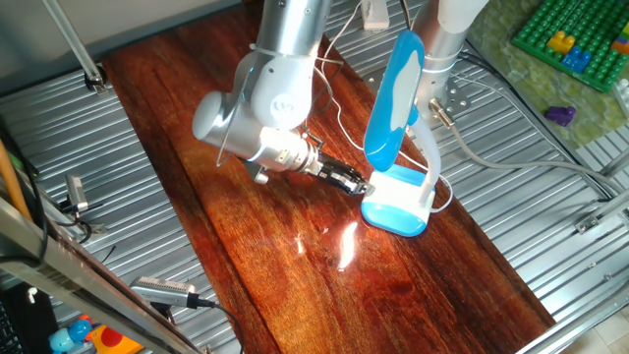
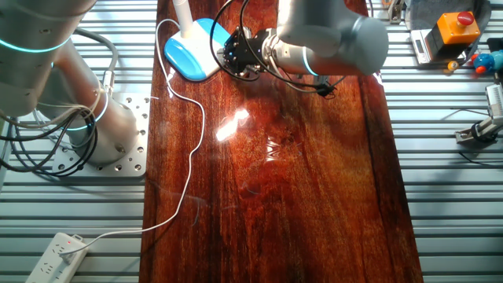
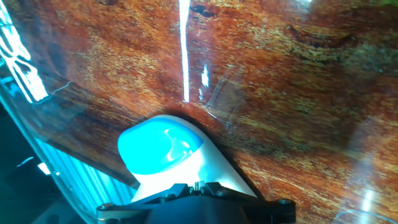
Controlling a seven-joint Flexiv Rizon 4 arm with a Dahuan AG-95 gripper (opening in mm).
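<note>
A blue and white desk lamp stands on the wooden table, its blue lamp head [image 1: 391, 103] raised over its base [image 1: 395, 218] on a white stem. My gripper [image 1: 368, 187] is at the left side of that base, low down. From the other side, the gripper [image 2: 221, 57] again appears against the edge of the white part of the base [image 2: 187, 60]. In the wrist view the fingertips of the gripper are together over the white part of the lamp base [image 3: 163, 148]. Nothing shows between them. Whether they touch the base I cannot tell.
A white cable [image 2: 202, 118] runs from the lamp across the table [image 2: 275, 196] to a power strip [image 2: 55, 258]. The metal column of my own arm [image 1: 432, 59] rises behind the lamp. Most of the tabletop is clear.
</note>
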